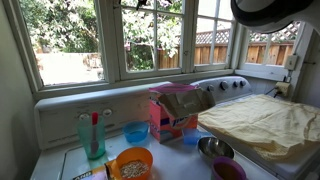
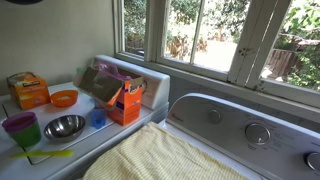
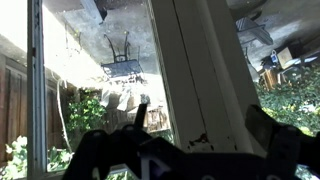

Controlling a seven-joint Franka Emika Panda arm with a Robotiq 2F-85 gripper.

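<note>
My gripper is up high in the wrist view, its dark fingers standing wide apart with only the window frame and garden behind them. No object shows between them. In exterior view 1 the white arm (image 1: pixel 268 12) crosses the top right corner, well above everything on the machines. Below are an orange bowl (image 1: pixel 132 163) with pale bits inside, a blue bowl (image 1: pixel 136 131), a metal bowl (image 1: pixel 214 148), a green cup (image 1: pixel 92 137) holding something red, and an opened orange-pink box (image 2: pixel 125 98).
A pale yellow cloth (image 2: pixel 165 155) is spread over one machine. Near the metal bowl are a small blue cup (image 2: pixel 97 118) and a yellow-green utensil (image 2: pixel 45 153). An orange carton (image 2: pixel 28 90) stands by the wall. Windows (image 1: pixel 150 35) line the back.
</note>
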